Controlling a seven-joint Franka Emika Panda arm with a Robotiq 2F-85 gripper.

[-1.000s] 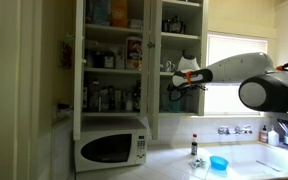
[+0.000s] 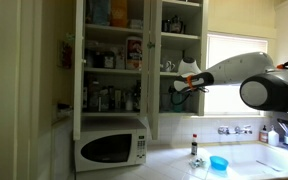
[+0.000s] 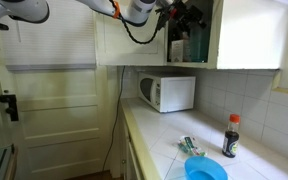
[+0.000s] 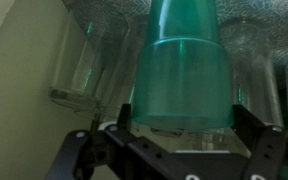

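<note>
A teal translucent cup (image 4: 182, 85) fills the middle of the wrist view, standing among clear glasses inside the cabinet. My gripper has one dark finger on each side of the cup's near end. Whether the fingers press on it or only stand around it, I cannot tell. In exterior view 2 the gripper (image 3: 182, 16) reaches into the upper cabinet, near a teal item (image 3: 195, 45). Exterior view 1 shows the gripper (image 2: 178, 91) at the right-hand shelves, too small and dark to read its fingers.
Clear glasses (image 4: 79, 65) stand close on both sides of the cup. A pale cabinet wall (image 4: 22, 70) runs along the left. Below are a white microwave (image 2: 110, 145), a dark bottle (image 3: 231, 137) and a blue bowl (image 3: 205, 168) on the counter.
In exterior view 1 the wrist and gripper sit slightly lower than before, still at the same shelves. Nothing else has visibly moved.
</note>
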